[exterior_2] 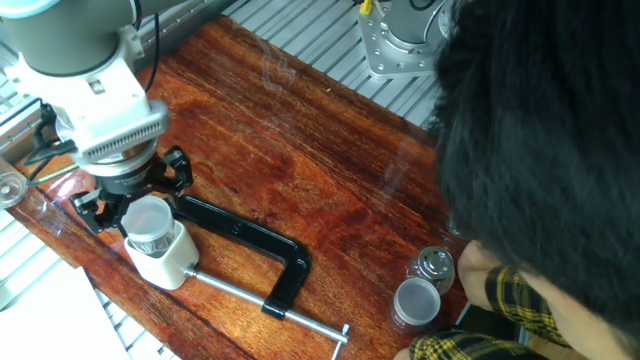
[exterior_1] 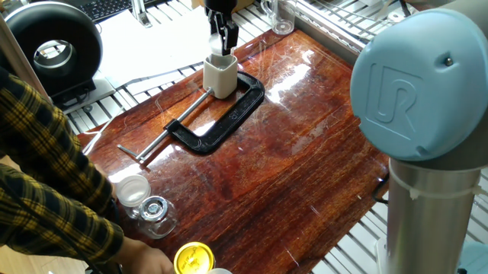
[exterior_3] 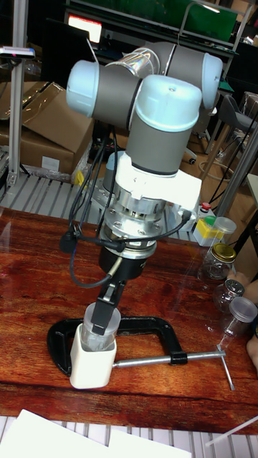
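Observation:
A clear jar with a whitish round top (exterior_2: pixel 148 217) stands in the white square holder (exterior_2: pixel 165 262). My gripper (exterior_2: pixel 138 205) is directly over the holder, its two black fingers on opposite sides of the jar's top. In exterior view 3 one finger (exterior_3: pixel 106 311) overlaps the near side of the jar (exterior_3: pixel 90 315). Whether the fingers press on the jar or stand apart from it cannot be told. The holder is at the screw end of a black C-clamp (exterior_1: pixel 217 131) lying on the wooden board. In exterior view 1 the gripper (exterior_1: pixel 223 44) hides much of the jar.
A person's arms in plaid sleeves (exterior_1: pixel 46 202) reach in at the board's edge, beside a white-lidded jar (exterior_1: pixel 133 190), a silver-lidded jar (exterior_1: pixel 155 209) and a yellow-lidded jar (exterior_1: pixel 194 259). A glass mug (exterior_1: pixel 283 17) stands at the far corner. The board's middle is clear.

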